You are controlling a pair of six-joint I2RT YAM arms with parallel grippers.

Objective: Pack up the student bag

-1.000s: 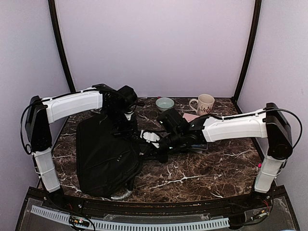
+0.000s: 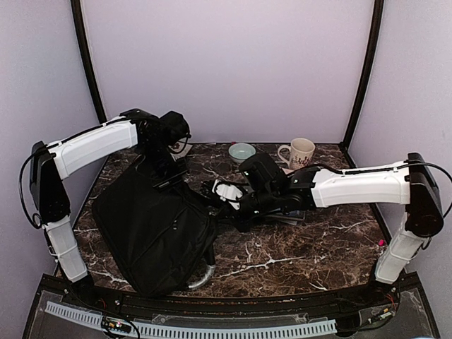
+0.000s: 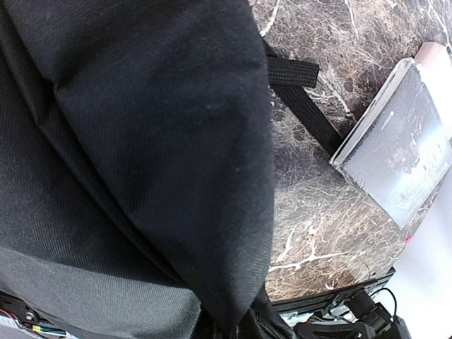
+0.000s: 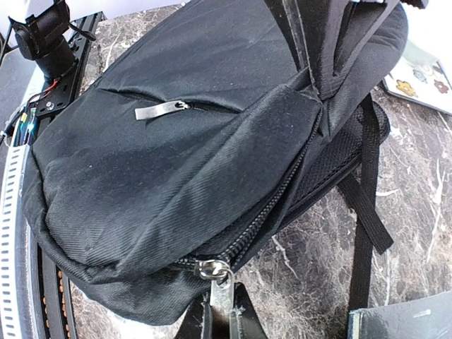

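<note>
The black backpack [image 2: 145, 229] lies slanted on the left side of the table. In the right wrist view my right gripper is shut on the metal zipper pull [image 4: 222, 291] at the bag's lower corner. The zipper teeth [image 4: 272, 205] run from there up toward my left gripper. That gripper is shut on a fold of the bag's edge; its fingertips are partly hidden by black cloth [image 3: 212, 198] in the left wrist view. A second metal pull [image 4: 161, 110] lies on the bag's front.
A grey-covered book [image 3: 399, 145] lies right of the bag, close to a black strap [image 3: 307, 116]. A bowl [image 2: 241, 152] and a mug [image 2: 298, 152] stand at the back. The front right of the table [image 2: 311, 254] is clear.
The backpack has shifted left and turned, its top swinging leftward. My left arm has moved left and back with the bag edge. My right gripper has moved slightly right and back.
</note>
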